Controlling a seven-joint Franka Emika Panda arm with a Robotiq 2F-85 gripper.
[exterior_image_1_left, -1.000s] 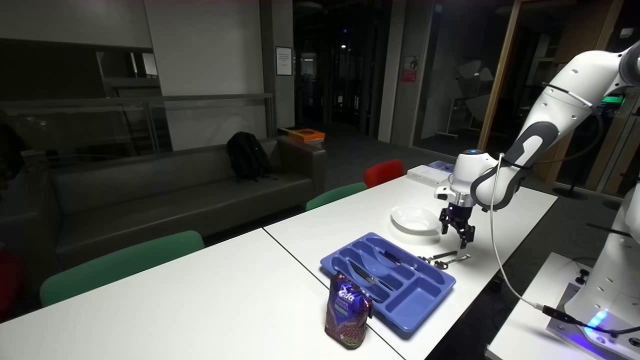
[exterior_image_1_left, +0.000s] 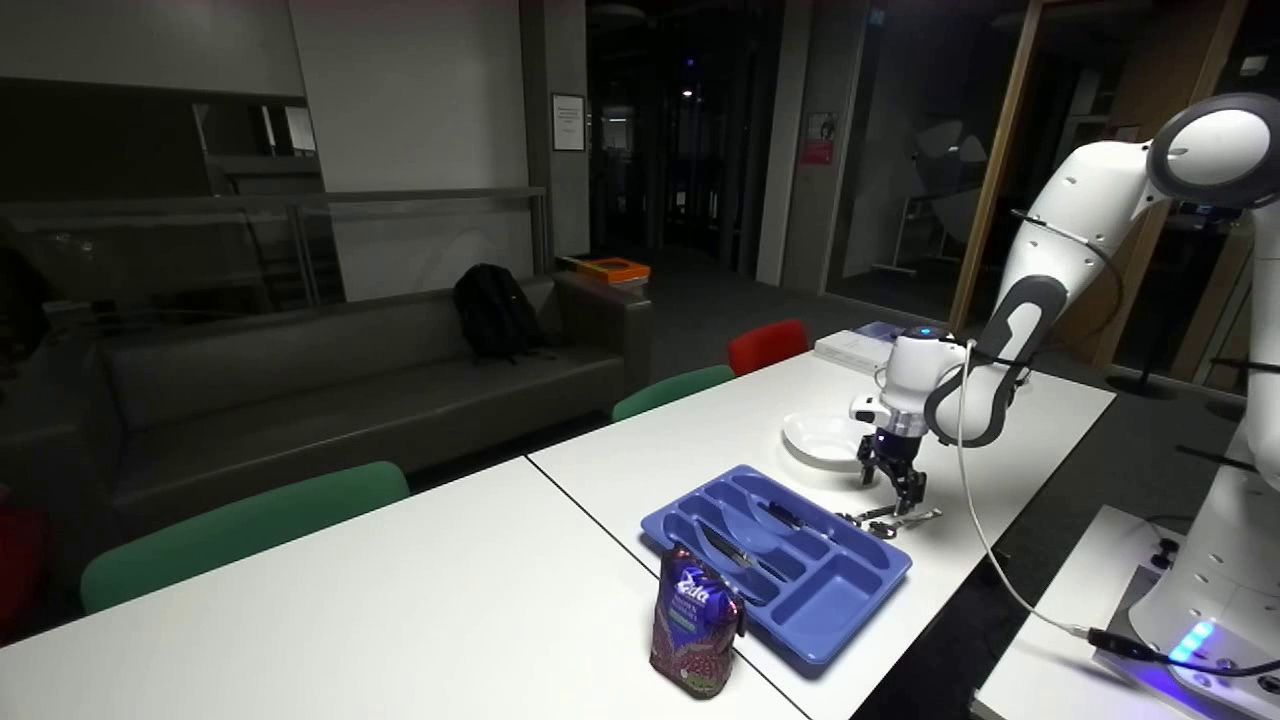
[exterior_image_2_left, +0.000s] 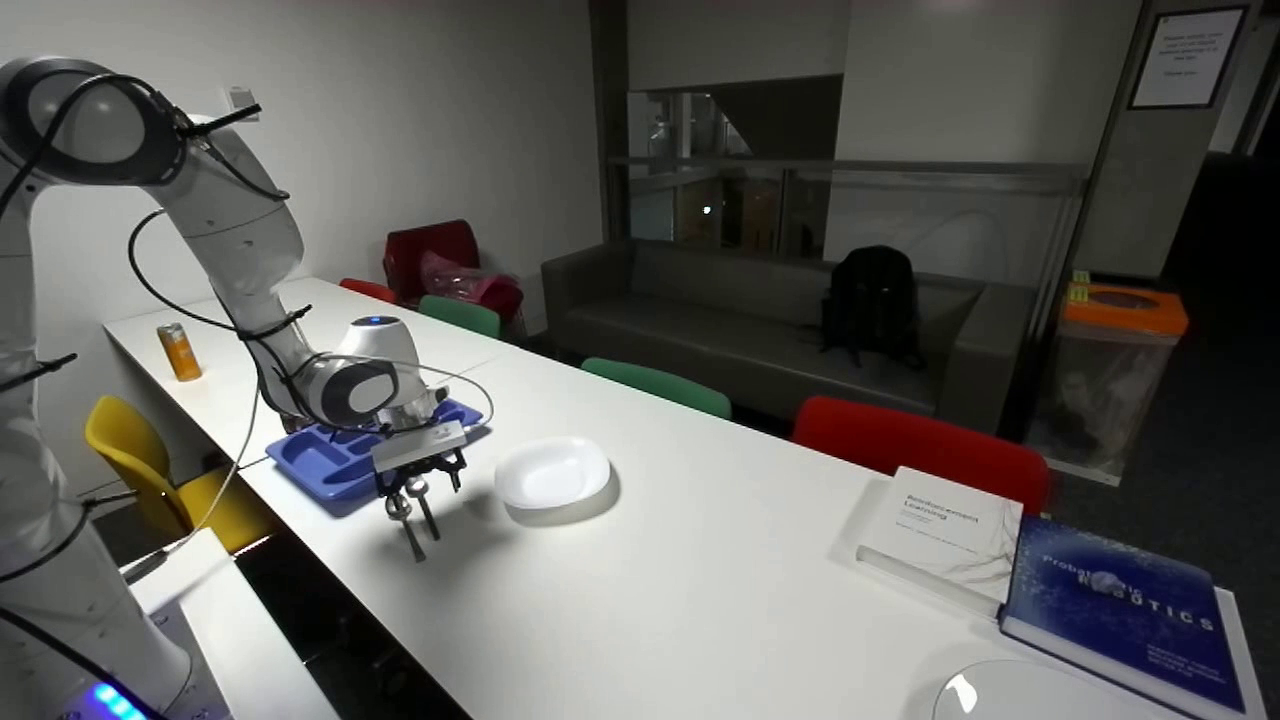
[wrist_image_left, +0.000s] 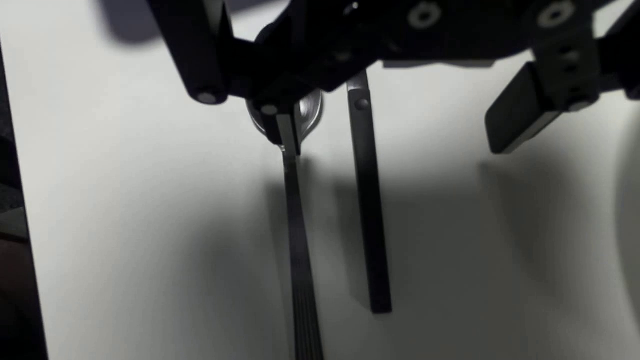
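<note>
My gripper is open above two utensils lying on the white table, with nothing held. In the wrist view, a metal spoon (wrist_image_left: 298, 240) has its bowl partly hidden behind the left finger (wrist_image_left: 289, 133). Between the fingers' lines runs a dark-handled utensil (wrist_image_left: 372, 210), whose far end is covered by the gripper body. The right finger (wrist_image_left: 514, 114) is over bare table. Beside the utensils in exterior view 1 is a blue cutlery tray (exterior_image_1_left: 828, 648), with several pieces in its compartments. Whether a fingertip touches the spoon, I cannot tell.
A white bowl (exterior_image_2_left: 552, 474) sits close to the gripper. The coffee bag (exterior_image_1_left: 696, 624) stands at the tray's near side. Two books (exterior_image_2_left: 942, 534) and a clear round lid or plate (exterior_image_2_left: 1020, 694) lie at the table's other end. Open table stretches between bowl and books.
In exterior view 1 my gripper has moved left and down, toward the tray and closer over the utensils. The utensils, tray and bowl look unmoved.
</note>
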